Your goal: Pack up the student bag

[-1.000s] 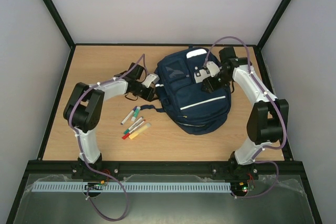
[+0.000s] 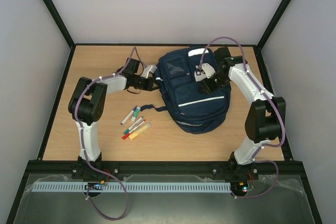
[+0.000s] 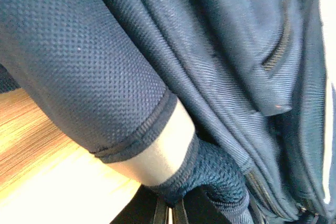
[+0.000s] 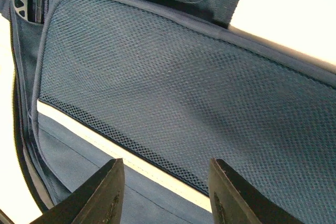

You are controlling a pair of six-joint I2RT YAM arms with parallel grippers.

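Observation:
A dark blue student bag (image 2: 202, 111) lies on its back on the table, its front pockets and white stripes facing up. At its left edge, in the top view, my left gripper (image 2: 157, 85) is shut. The left wrist view shows a padded strap with a white band (image 3: 163, 148) narrowing into the tips of that gripper, where it looks pinched. Over the bag's front my right gripper (image 2: 203, 87) stands partly open. Beneath its fingers (image 4: 113, 184) is a mesh pocket (image 4: 173, 85) with a white stripe; nothing is between them.
Several markers lie left of the bag's lower part, among them a yellow one (image 2: 139, 131) and a red-ended one (image 2: 136, 128). A loose dark strap (image 2: 152, 108) reaches from the bag towards them. Bare table (image 2: 94, 137) shows at the front left.
My left gripper moved slightly towards the back, and the white-banded strap shifted the same way. My right gripper moved slightly left over the bag.

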